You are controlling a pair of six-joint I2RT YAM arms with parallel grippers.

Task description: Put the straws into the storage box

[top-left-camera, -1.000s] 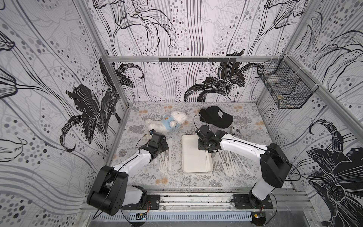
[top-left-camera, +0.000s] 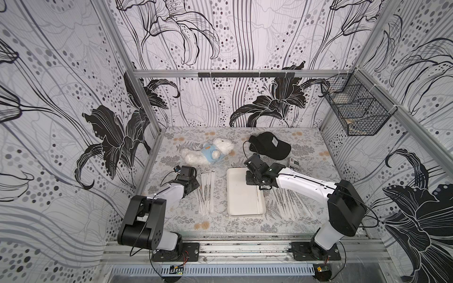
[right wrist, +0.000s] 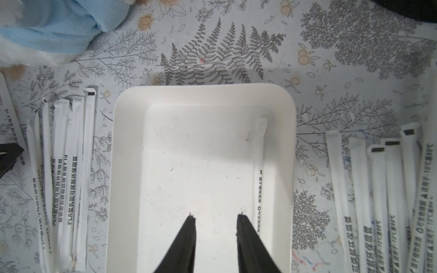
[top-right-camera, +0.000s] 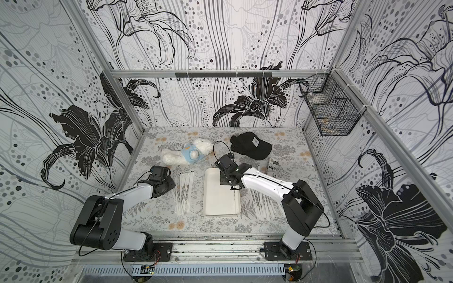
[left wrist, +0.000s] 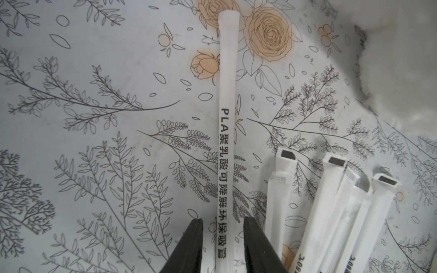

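Observation:
One paper-wrapped straw [right wrist: 258, 182] lies along the right side inside the white storage box [right wrist: 202, 94]. My right gripper hangs over the box, fingers apart, with nothing between its fingers. Left of the box is a group of wrapped straws [right wrist: 68, 182]; a second group [right wrist: 382, 191] lies to its right. In the left wrist view a single straw [left wrist: 229, 82] runs lengthwise, its near part passing between the fingers of my left gripper. That gripper is open, and contact with the straw cannot be seen. More straws [left wrist: 318, 213] lie just to its right.
A white plush toy in blue [top-left-camera: 210, 151] lies behind the left straws. Further back are a black cap [top-left-camera: 271, 145] and a small grey device [top-left-camera: 294, 163]. A wire basket [top-left-camera: 361, 106] hangs on the right wall. The table's front strip is clear.
My left arm has drawn back to the left, off the left group of straws, which shows more fully now. The right arm has shifted only slightly over the box.

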